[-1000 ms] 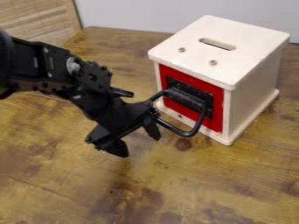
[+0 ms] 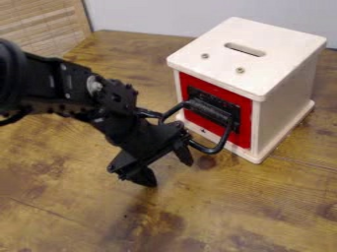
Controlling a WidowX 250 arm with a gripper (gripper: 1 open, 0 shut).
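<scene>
My black gripper (image 2: 164, 161) is low over the wooden floor, left of a white box (image 2: 282, 94) with a red front (image 2: 199, 122). It stands open, its fingertips pointing down and right. A black bent handle (image 2: 207, 148) juts from the box's front toward the gripper and passes close to it; whether they touch I cannot tell. The box top has a slot and two small round fittings.
The wooden surface (image 2: 250, 212) is clear in front and to the right. A pale woven panel (image 2: 37, 25) stands at the back left, and a white wall is behind the box.
Over the last second my gripper has shifted and turned a little, its lower finger moving slightly right. The box looks unmoved.
</scene>
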